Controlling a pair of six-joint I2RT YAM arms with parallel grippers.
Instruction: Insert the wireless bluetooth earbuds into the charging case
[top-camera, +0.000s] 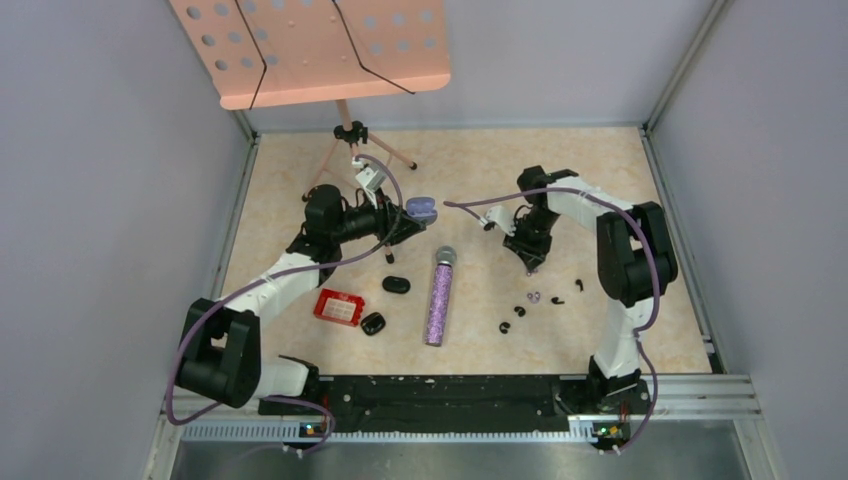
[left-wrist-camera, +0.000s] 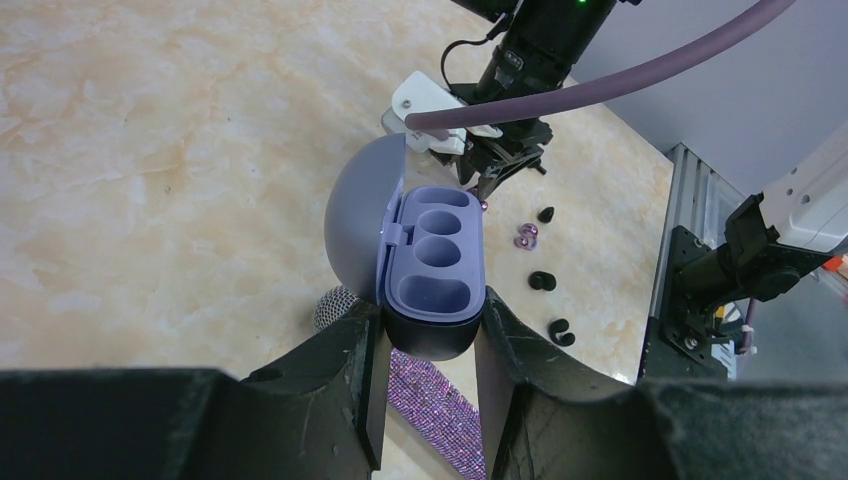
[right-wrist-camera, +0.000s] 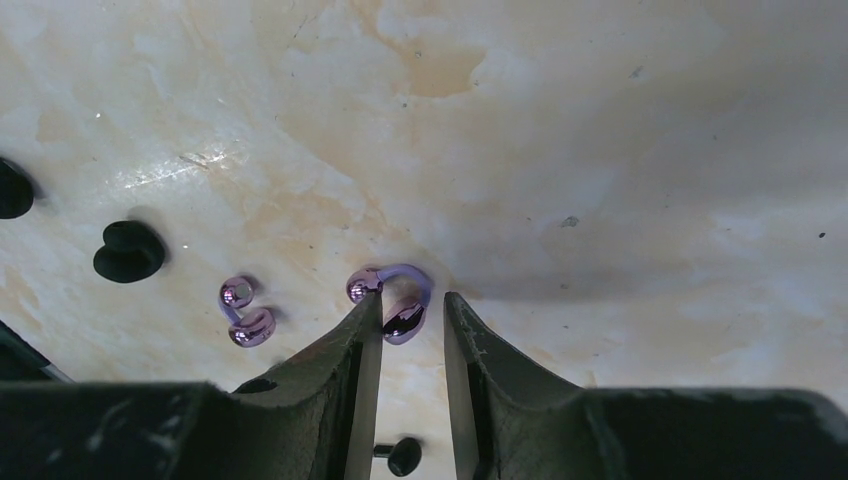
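Observation:
My left gripper is shut on an open lavender charging case (left-wrist-camera: 435, 260), held in the air left of centre in the top view (top-camera: 421, 208). My right gripper is low over the table, its fingers part open on either side of a purple earbud (right-wrist-camera: 405, 316); whether they touch it is unclear. A second purple earbud (right-wrist-camera: 252, 326) lies to its left in the right wrist view. Several small black earbuds (top-camera: 504, 328) lie scattered on the right half of the table.
A glittery purple microphone (top-camera: 438, 305) lies at the middle. Black cases (top-camera: 396, 285) and a red box (top-camera: 338, 307) sit at the left. A pink stand (top-camera: 320, 60) rises at the back. The back right of the table is clear.

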